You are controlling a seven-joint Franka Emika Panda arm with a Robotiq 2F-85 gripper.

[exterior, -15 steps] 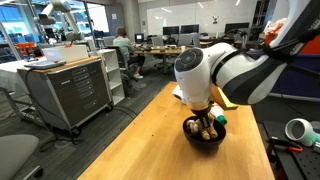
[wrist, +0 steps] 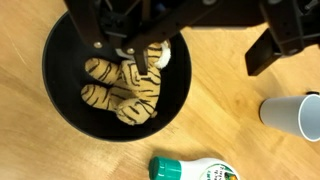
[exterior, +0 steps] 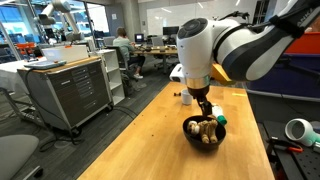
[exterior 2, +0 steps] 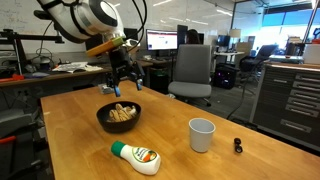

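Observation:
A striped tiger plush [wrist: 130, 88] lies in the black bowl [wrist: 66, 104], its orange legs and a white patch showing in the wrist view. Above the bowl is my gripper [exterior: 198, 104], open, with nothing held between its fingers. The wrist view has one dark finger [wrist: 138, 50] over the toy and the other at the right, over bare table. From the second exterior view, the fingers [exterior 2: 136, 84] stand clear above the bowl [exterior 2: 118, 125] and the plush [exterior 2: 122, 112].
A white cup [exterior 2: 201, 134] stands on the wooden table. A white bottle with a green cap [exterior 2: 136, 157] lies on its side near the bowl. Far to the right sits a small black object [exterior 2: 238, 145]. Much of the table between is free.
My gripper has risen from down in the bowl to above it. The tiger plush is still in the bowl.

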